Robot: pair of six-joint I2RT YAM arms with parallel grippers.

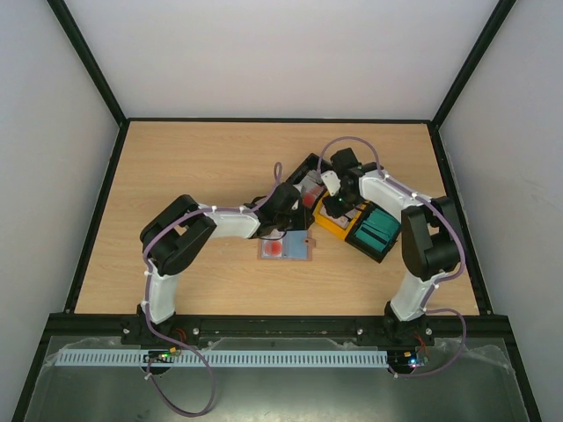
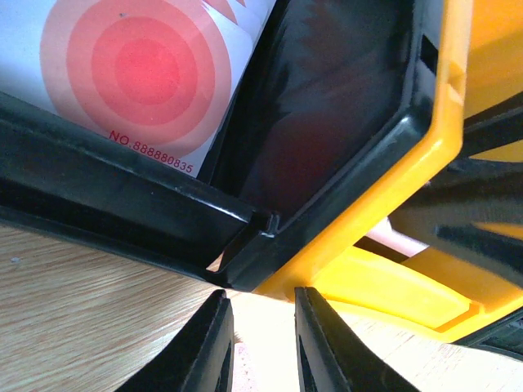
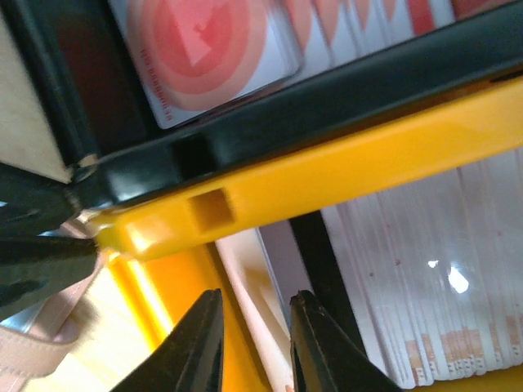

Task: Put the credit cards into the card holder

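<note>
My left gripper is shut on the corner wall where the black tray meets the yellow tray. My right gripper reaches down into the yellow tray, its fingers apart around the upper end of a pale card; no firm grip on it shows. More whitish cards stand packed to the right, past a black divider. The card holder lies flat on the table below the left gripper, showing a red-circled card and a blue area. Its brown edge appears blurred in the right wrist view.
Cards with red circles fill the black tray. A teal stack sits in another black tray at the right. Bare table lies in front of the holder and to the far left.
</note>
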